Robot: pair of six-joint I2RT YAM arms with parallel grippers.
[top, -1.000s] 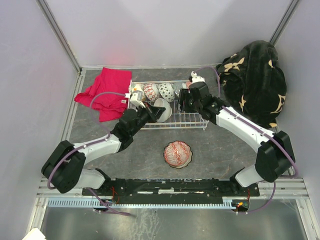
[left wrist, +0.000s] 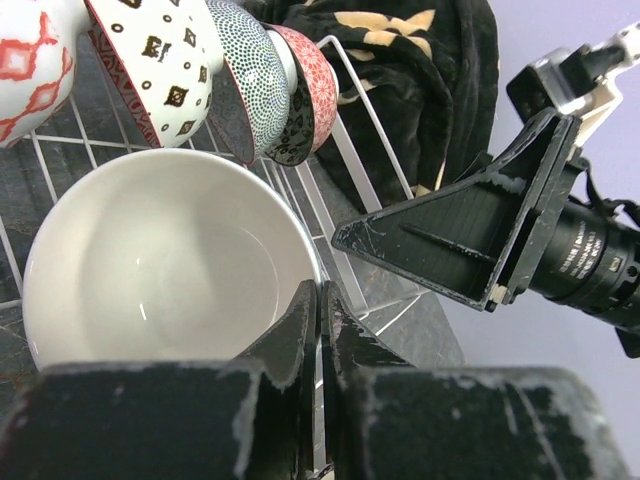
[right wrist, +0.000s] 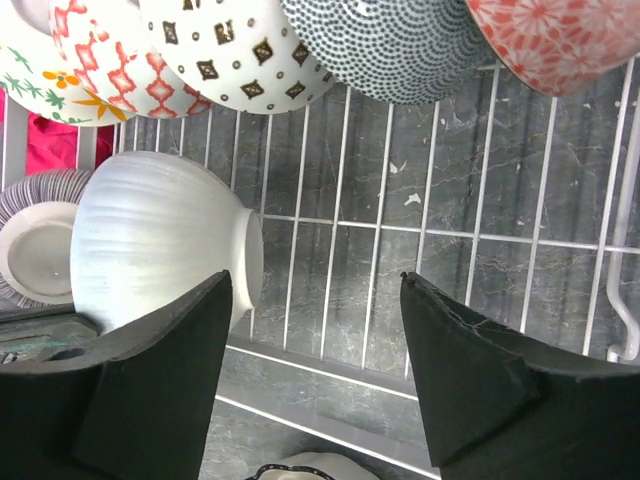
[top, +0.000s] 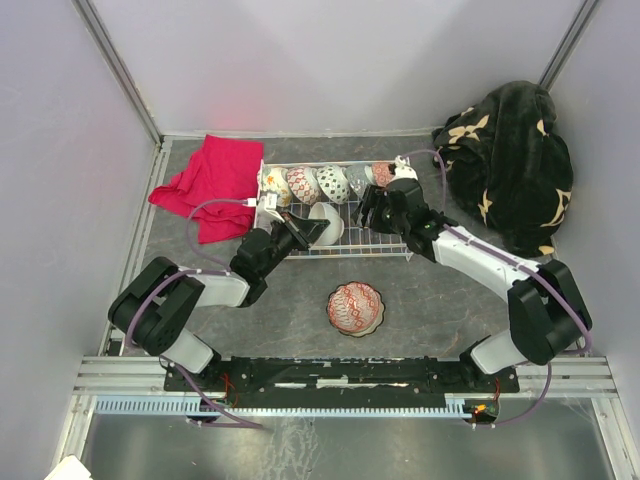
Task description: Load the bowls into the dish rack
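A plain white bowl stands on its side in the front part of the wire dish rack. My left gripper is shut with the bowl's rim pinched between its fingertips. In the right wrist view, the white bowl shows its outside, foot toward the right. My right gripper is part open with an empty gap, above the rack just right of that bowl. On the table in front of the rack sits a red-patterned bowl with a dark scalloped edge around it.
Along the rack's back row lean several patterned bowls, among them a black-and-white one. A small striped bowl is left of the white one. A red cloth lies left; a dark blanket right. The rack's front right is empty.
The left arm's elbow has swung up and right, with its gripper staying at the white bowl, which has shifted only slightly. My right gripper has moved a little, staying over the rack.
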